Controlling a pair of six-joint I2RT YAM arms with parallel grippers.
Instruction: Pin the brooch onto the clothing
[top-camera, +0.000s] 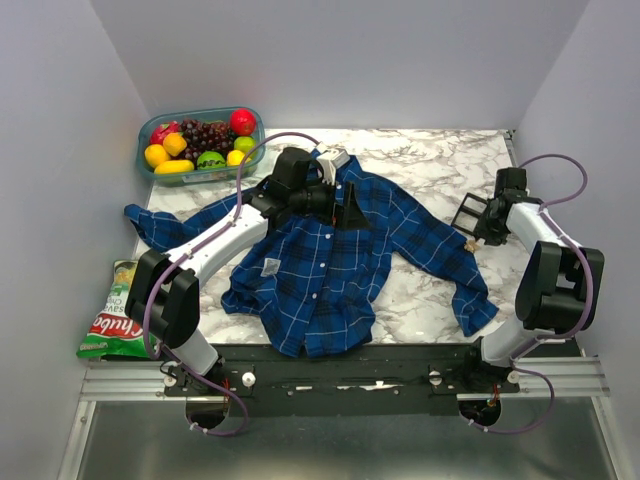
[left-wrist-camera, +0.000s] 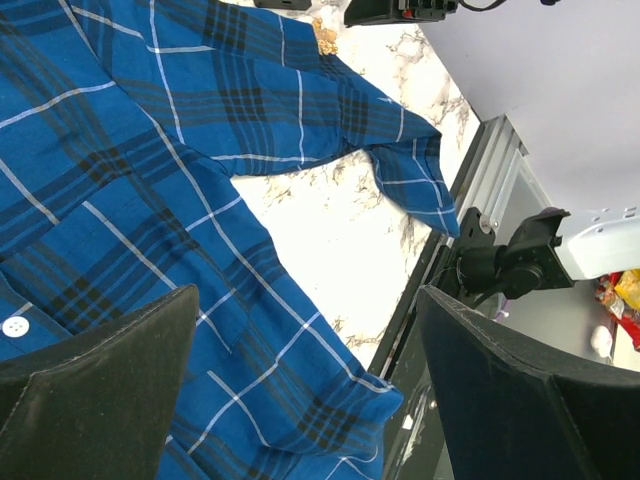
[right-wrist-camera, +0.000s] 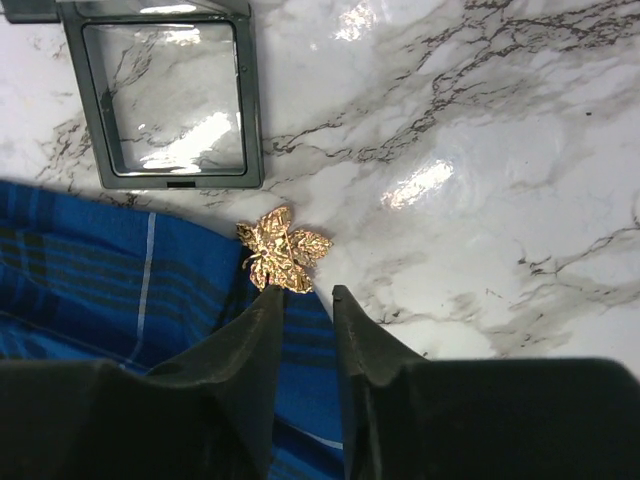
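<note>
A gold leaf-shaped brooch (right-wrist-camera: 280, 250) lies at the edge of the blue plaid shirt's sleeve, partly over the marble, in the right wrist view. From above, the brooch (top-camera: 471, 245) is a small gold spot by the right sleeve. My right gripper is just short of it, fingertips a narrow gap apart with only sleeve and marble showing between them. The shirt (top-camera: 325, 265) is spread over the table, its buttoned front facing up. Over its upper part hangs my left gripper (top-camera: 349, 212); its fingers (left-wrist-camera: 130, 370) are wide apart and empty.
A dark-framed clear case (right-wrist-camera: 180, 185) lies open beside the brooch. The fruit basket (top-camera: 200, 178) stands at the back left, and a snack bag (top-camera: 108, 320) lies at the left edge. Bare marble (top-camera: 420, 165) is free at the back right.
</note>
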